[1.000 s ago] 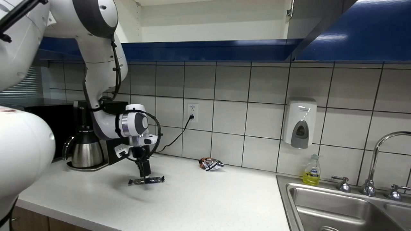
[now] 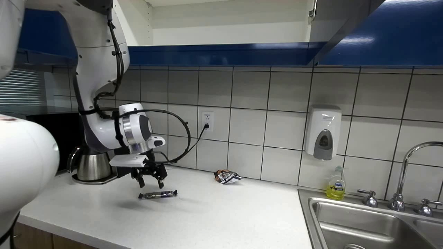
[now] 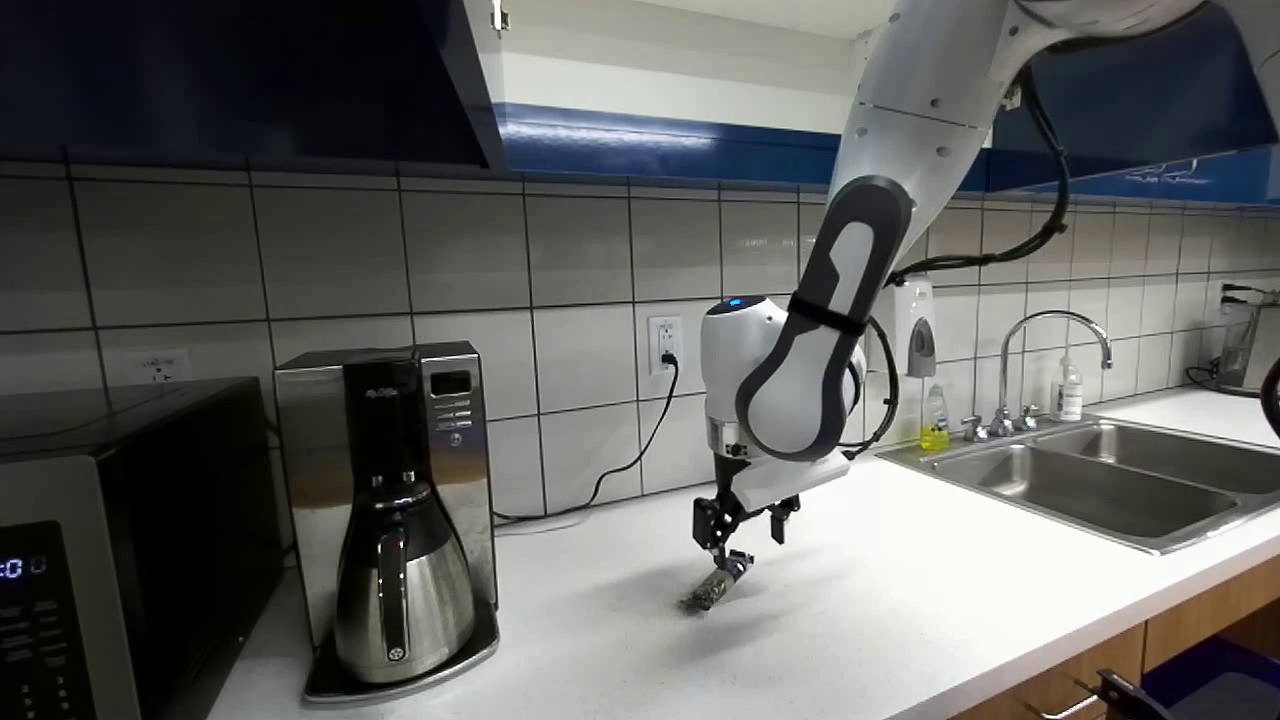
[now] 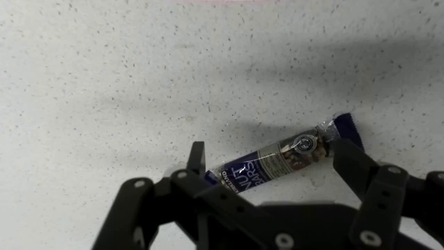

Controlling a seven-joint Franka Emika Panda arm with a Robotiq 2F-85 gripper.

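Note:
A nut bar in a clear and dark blue wrapper lies flat on the white counter. In exterior view 1 the same bar sits just below my gripper, with a gap between them. Its fingers are spread apart and hold nothing. From the wrist, the bar stretches slantwise across the space between the fingertips, its left end partly hidden behind the gripper. The second exterior view shows the bar under the open gripper.
A crumpled snack bag rests by the tiled wall. The coffee maker with its steel carafe and a microwave stand to one side. Opposite are the sink and a dish soap bottle. Mid-counter is clear.
My gripper has risen off the bar, shifted slightly left in exterior view 1 and turned. Its fingers now show spread apart. The bar stays in the same place.

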